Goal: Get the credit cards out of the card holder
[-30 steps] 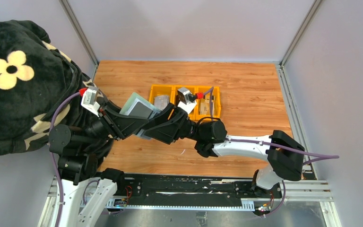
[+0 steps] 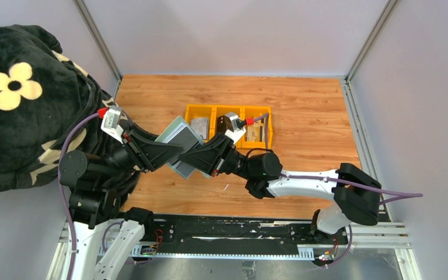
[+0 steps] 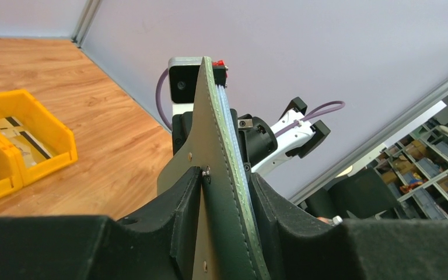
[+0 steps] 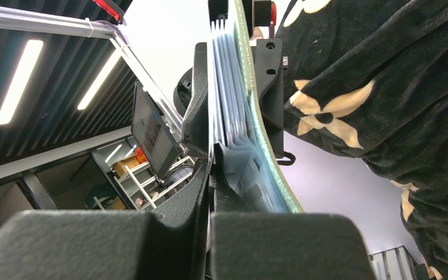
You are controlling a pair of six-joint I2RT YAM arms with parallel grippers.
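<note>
The card holder (image 2: 174,128), pale green-edged with a grey face, is held up between the two arms. In the left wrist view its cover (image 3: 224,151) stands on edge, and my left gripper is closed around it with a finger on each side. Clear sleeves (image 4: 224,81) fan along the inside of the cover in the right wrist view. My right gripper is shut, its fingertips right at the lower edge of the front sleeve; whether that thin edge is pinched cannot be told. No single card shows apart from the holder.
A yellow divided bin (image 2: 242,144) with small items stands behind the grippers on the wooden table (image 2: 303,116). At the left lies a dark flowered blanket (image 2: 35,122). Free table surface spreads to the right and in front.
My right gripper's fingers, spread apart earlier, have come together beside the holder. The holder has turned a little, and more of its grey face shows. The left arm has hardly moved.
</note>
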